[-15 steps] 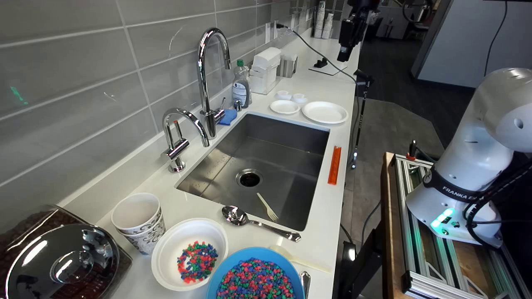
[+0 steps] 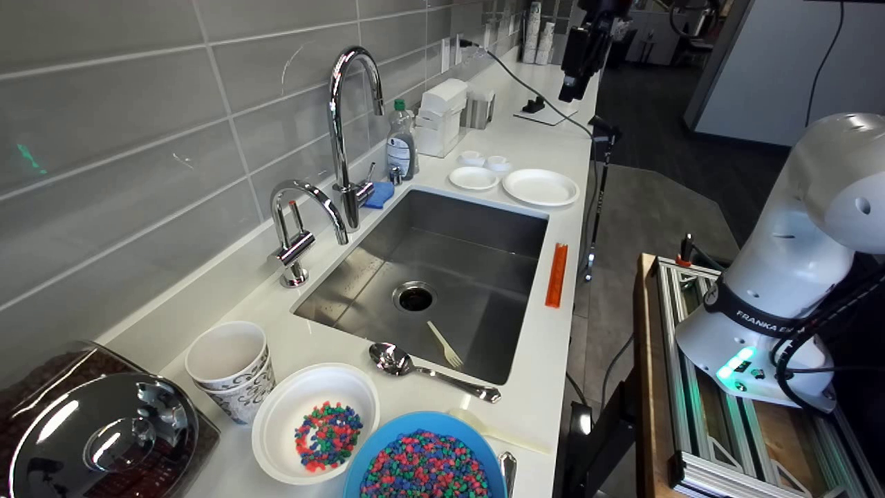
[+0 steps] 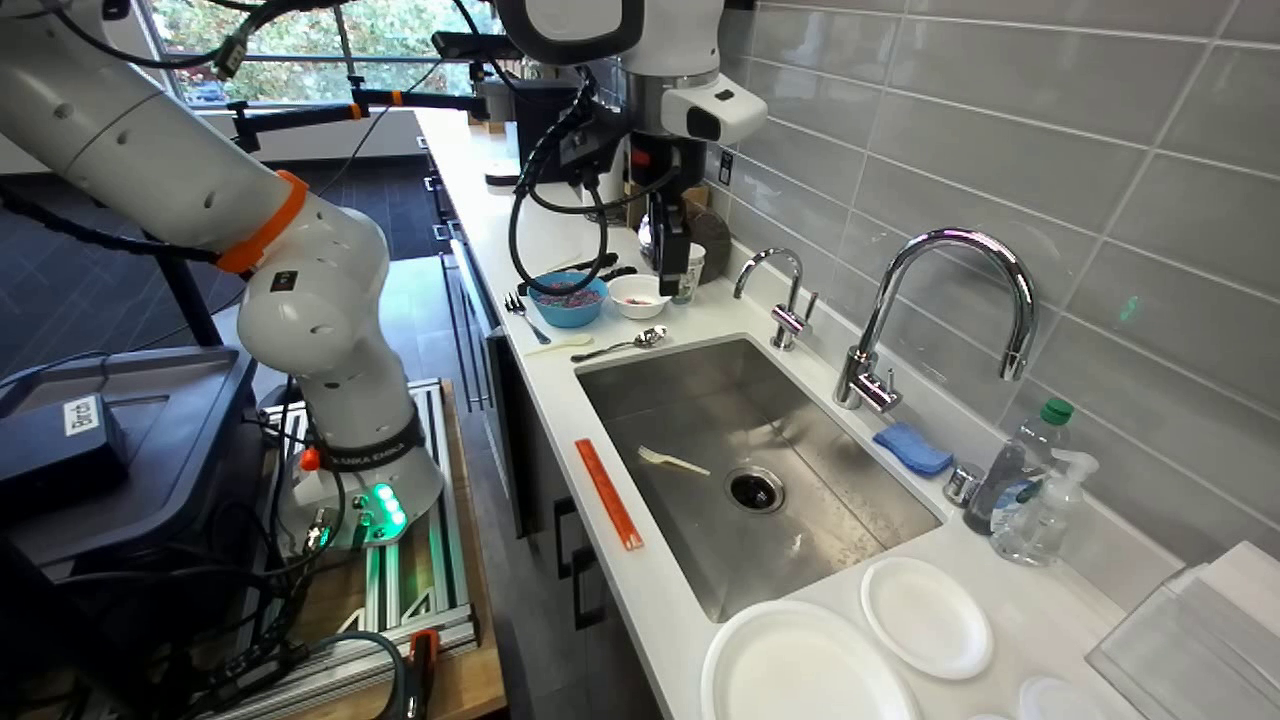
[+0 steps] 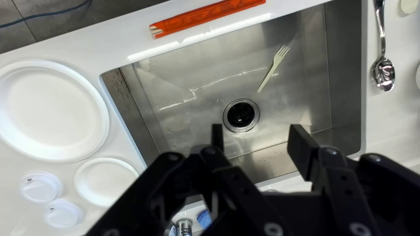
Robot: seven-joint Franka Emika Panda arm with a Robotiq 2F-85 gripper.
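Observation:
High above the sink, my gripper stands open in the wrist view, its two black fingers (image 4: 301,147) well apart and nothing between them. Below it in the steel sink (image 4: 189,67) lies a pale fork (image 4: 271,70), tines toward the counter's front side, close to the round drain (image 4: 241,114). A metal spoon (image 4: 383,70) rests on the counter beside the basin. An orange packet (image 4: 204,17) with stick ends showing lies along the front edge. Exterior view 1 has the gripper (image 2: 570,87) at the top, clear of everything on the counter.
White plates (image 2: 541,187) and small lids (image 4: 41,186) lie at one end of the sink. Beyond the other end stand a white bowl (image 2: 315,423) and a blue bowl (image 2: 427,460) of coloured bits, plus paper cups (image 2: 230,365). Two tall faucets (image 3: 936,312) rise along the wall.
In exterior view 1 my gripper has opened slightly wider. The objects on the counter and in the sink have not moved.

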